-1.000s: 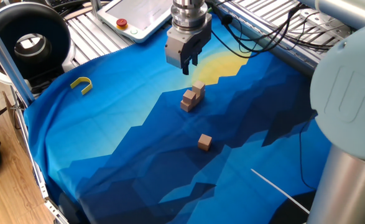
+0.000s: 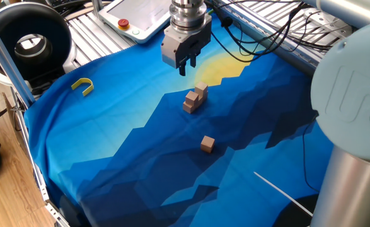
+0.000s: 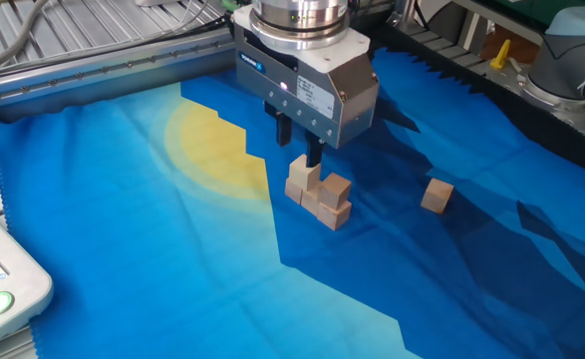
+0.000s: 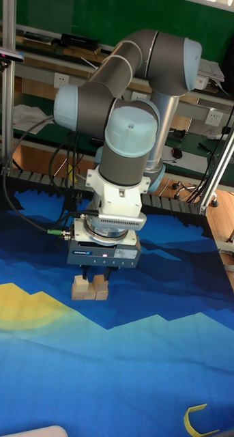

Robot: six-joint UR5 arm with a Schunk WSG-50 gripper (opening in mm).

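Small wooden cubes form a cluster (image 2: 190, 107) on the blue patterned cloth, with one upper cube (image 3: 304, 173) at one end and another upper cube (image 3: 335, 189) at the other. A single wooden cube (image 2: 207, 144) lies apart from them, also seen as a lone cube (image 3: 438, 195) in exterior view 2. My gripper (image 2: 188, 69) hangs above the cloth, clear of the cluster in exterior view 1. Its two black fingers (image 3: 283, 126) point down and stand apart, with nothing between them. In exterior view 3 the cluster (image 4: 81, 294) partly overlaps the fingertips.
A yellow curved strip (image 2: 82, 86) rests near the cloth's left edge. The tablet with a red button (image 2: 123, 23) stands at the back, and dark cables (image 2: 260, 50) run along the frame. A thin white rod (image 2: 279, 189) lies at lower right. Much of the cloth is bare.
In exterior view 1 my gripper has drifted a little to the left, staying raised with its fingers apart. The cubes have not moved.
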